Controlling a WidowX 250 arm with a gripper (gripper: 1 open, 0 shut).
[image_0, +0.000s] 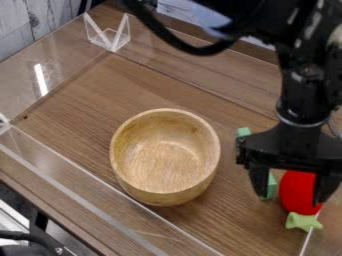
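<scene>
My black gripper hangs low over the right side of the wooden table, its fingers pointing down around a red object, which has a light green piece below it. A green bar is partly hidden behind the gripper. A round wooden bowl sits left of the gripper. I cannot tell how far the fingers stand apart or whether they touch the red object.
A clear plastic item stands at the back left. The table's middle and left are mostly bare. Table edges run along the left and front.
</scene>
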